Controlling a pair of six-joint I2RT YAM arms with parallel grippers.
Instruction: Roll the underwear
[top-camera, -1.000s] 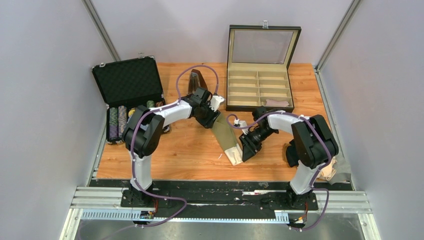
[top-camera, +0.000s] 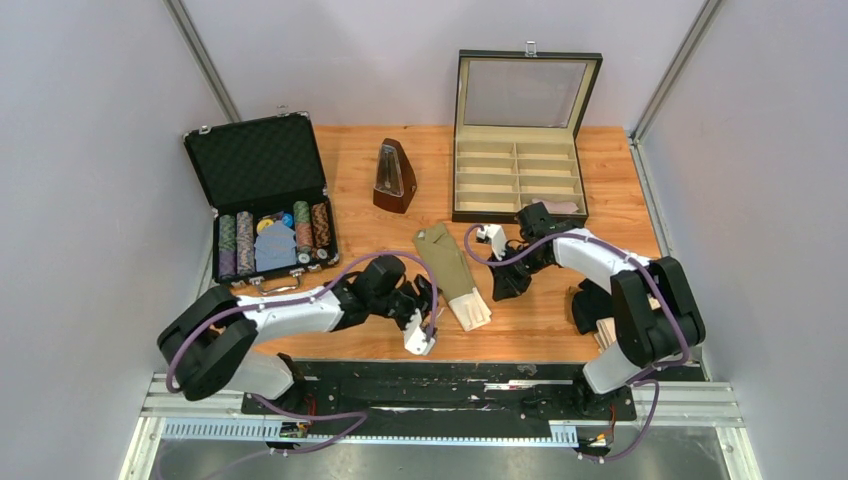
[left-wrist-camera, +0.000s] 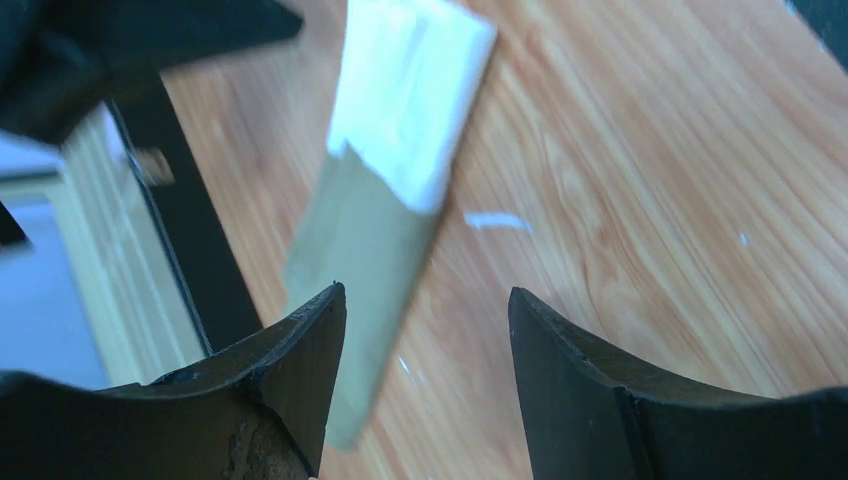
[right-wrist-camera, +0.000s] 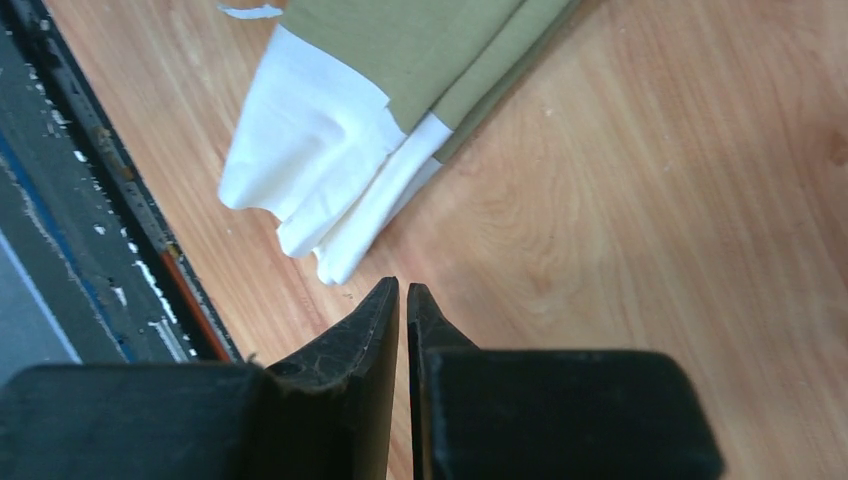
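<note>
The olive underwear (top-camera: 445, 262) with a white band lies folded lengthwise on the wood table, slanting toward the front edge; its white end (right-wrist-camera: 310, 140) shows creased layers in the right wrist view. In the left wrist view it (left-wrist-camera: 380, 280) is blurred below my open left gripper, which in the top view (top-camera: 425, 305) is at the garment's left, near the front. My right gripper (top-camera: 495, 280) is just right of the garment; in the right wrist view its fingers (right-wrist-camera: 355, 340) are shut, with nothing visible between the tips, and the cloth lies ahead of them.
A poker case (top-camera: 225, 160) is at left, a metronome (top-camera: 395, 180) at the back, a compartment box (top-camera: 485, 210) at back right. Dark and beige cloths (top-camera: 590, 310) lie under the right arm. A thin white strip (right-wrist-camera: 250, 11) lies beside the underwear.
My left gripper has come from the garment's far end down to its lower left. My right gripper has lifted slightly back from the white end. The garment looks much the same.
</note>
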